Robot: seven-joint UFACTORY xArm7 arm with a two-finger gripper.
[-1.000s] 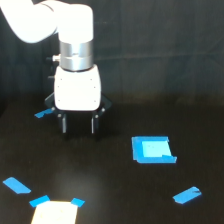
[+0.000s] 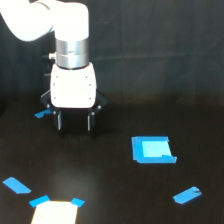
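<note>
My white gripper (image 2: 75,123) hangs over the left part of the dark table, its two dark fingers (image 2: 59,121) pointing down and standing well apart. Nothing shows between them. To the right lies a pale blue-white square (image 2: 155,149) bordered by blue tape (image 2: 138,150), clear of the gripper. At the bottom edge, a bright cream-white rectangle (image 2: 54,213) is partly cut off by the frame, with blue tape (image 2: 39,201) at its upper corners.
Loose strips of blue tape lie at the left (image 2: 16,186), at the lower right (image 2: 187,195) and behind the gripper (image 2: 43,113). A dark curtain (image 2: 160,50) closes off the back. The middle of the table is bare.
My gripper has shifted slightly to the left, with its fingers still apart. The taped square, the cream-white rectangle and the tape strips have not moved.
</note>
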